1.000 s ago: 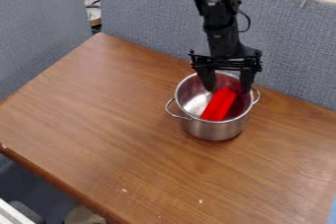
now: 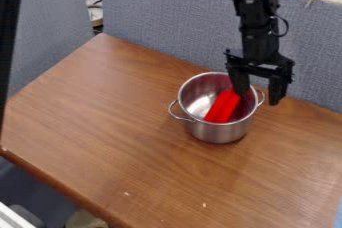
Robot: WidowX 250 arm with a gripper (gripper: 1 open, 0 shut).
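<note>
A steel pot (image 2: 201, 129) with two wire handles stands on the wooden table (image 2: 107, 142), right of centre toward the back. A red object (image 2: 222, 107) lies inside it, tilted along the pot's length. My black gripper (image 2: 257, 91) is open over the back right of the pot, its fingers on either side of the rim area, apart from the red object as far as I can tell.
Grey padded panels (image 2: 147, 17) wall the back and left of the table. The left and front of the tabletop are bare.
My gripper has moved to the right, from over the pot's middle to its right edge. The pot and red object look unmoved.
</note>
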